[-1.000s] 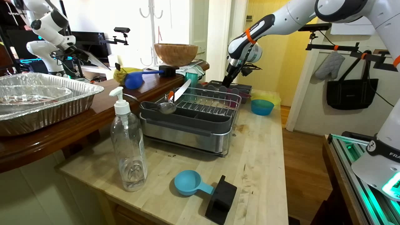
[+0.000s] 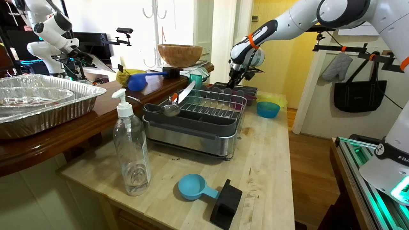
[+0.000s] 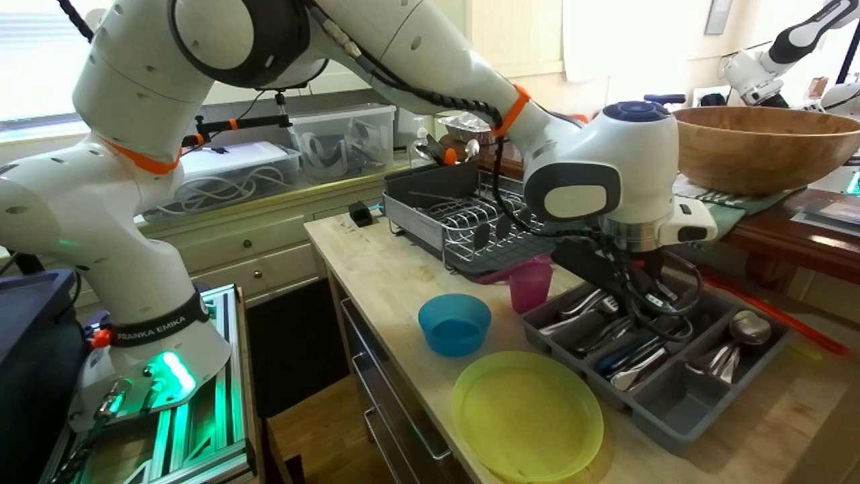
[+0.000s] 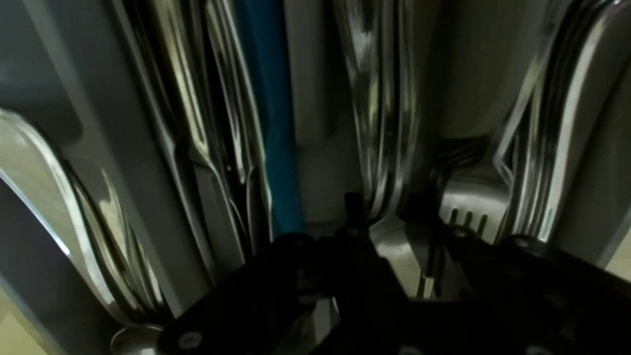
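Note:
In exterior view 2, a grey cutlery tray [image 3: 691,411] lies on the counter, with forks, spoons and knives sorted into its compartments. My gripper points down into this tray. The wrist view is dark, but its black fingers appear apart, one on each side of a few silver utensils [image 4: 384,171] lying lengthwise. Whether either finger touches them cannot be made out. Right of the fingers are forks [image 4: 474,201]; to the left runs a blue handle [image 4: 275,118] among other silver handles. Exterior view 1 hides the fingertips behind the drying rack [image 2: 188,134].
Beside the tray are a yellow plate [image 3: 528,419], a blue bowl [image 3: 455,327] and a pink cup [image 3: 530,286]. A wooden bowl [image 3: 766,145] stands on the raised ledge. The near counter holds a pump bottle [image 2: 132,161] and a blue scoop [image 2: 192,186].
In exterior view 1 the forearm and wrist have come down slightly and shifted a little left. The counter objects look unmoved.

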